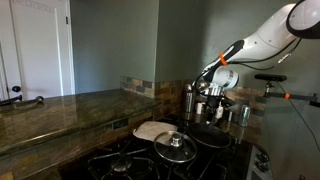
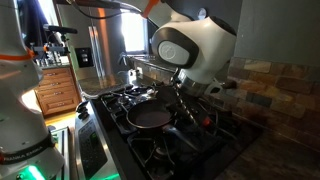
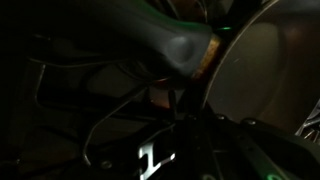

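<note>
A dark frying pan [image 2: 150, 114] sits on the stove in exterior view 2; exterior view 1 shows the same pan [image 1: 210, 135] below the arm. In the wrist view, the pan's inside [image 3: 260, 70] fills the right, and a thick black handle [image 3: 150, 35] with a brownish collar comes in from the upper left. My gripper is low in that dim view, where the pan's rim runs down to the fingers. It looks shut on that rim, though the contact itself is dark. Both exterior views leave the fingertips unclear.
A glass lid [image 1: 176, 147] rests on the stove left of the pan in exterior view 1, near a pale flat item [image 1: 154, 130]. Canisters [image 1: 244, 115] stand against the backsplash behind. The stone counter [image 1: 70, 115] at left is clear.
</note>
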